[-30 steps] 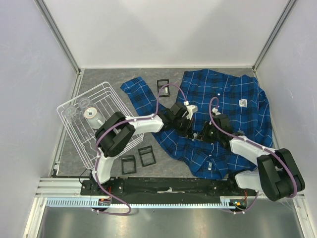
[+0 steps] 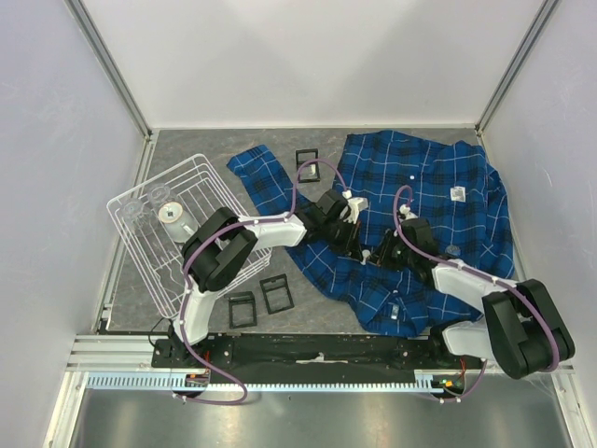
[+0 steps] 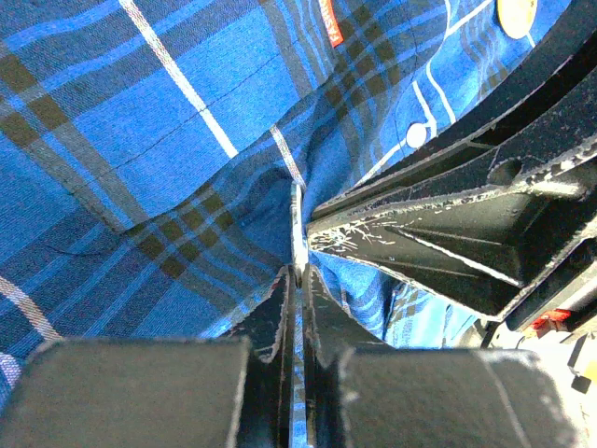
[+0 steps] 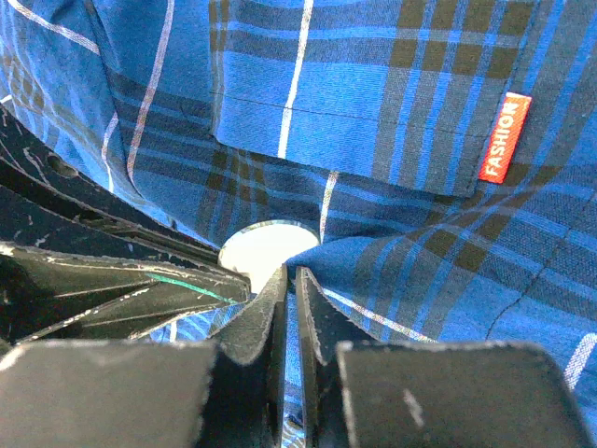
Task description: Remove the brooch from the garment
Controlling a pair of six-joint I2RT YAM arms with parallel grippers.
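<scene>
The brooch (image 4: pixel 264 247) is a round whitish disc against the blue plaid garment (image 4: pixel 410 233), just below a pocket. Seen edge-on in the left wrist view, the brooch (image 3: pixel 298 229) stands with its lower rim between the fingertips of my left gripper, which is shut on it. Right beside it, my right gripper is shut on a raised fold of the cloth. From above, both grippers meet over the garment (image 2: pixel 410 159), with the brooch (image 2: pixel 367 255) a small pale spot between them. Its pin or back is hidden.
A white wire rack (image 2: pixel 140 257) on the left holds a can (image 2: pixel 175 222) and clear glasses. Small black trays (image 2: pixel 276 294) lie in front and another black tray (image 2: pixel 307 165) behind. The garment covers most of the table's right side.
My left arm has shifted slightly, its gripper dipping. The brooch stays between the two grippers.
</scene>
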